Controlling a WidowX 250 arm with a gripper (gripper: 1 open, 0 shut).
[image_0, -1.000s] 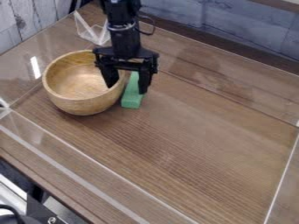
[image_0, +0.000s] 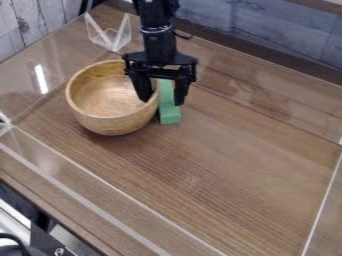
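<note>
My black gripper (image_0: 160, 78) is open, its fingers spread over the right rim of a wooden bowl (image_0: 107, 108) and over a green block (image_0: 170, 112). The block lies on the wooden table just right of the bowl, its far part partly under the gripper. Whether the fingers touch either thing I cannot tell.
The wooden table (image_0: 214, 190) is clear to the right and in front. A clear or white plastic item stands at the back left, and another at the left edge beside the bowl.
The gripper has moved slightly over the bowl and block. The bowl has shifted a little to the right, and the green block now sits slightly further right.
</note>
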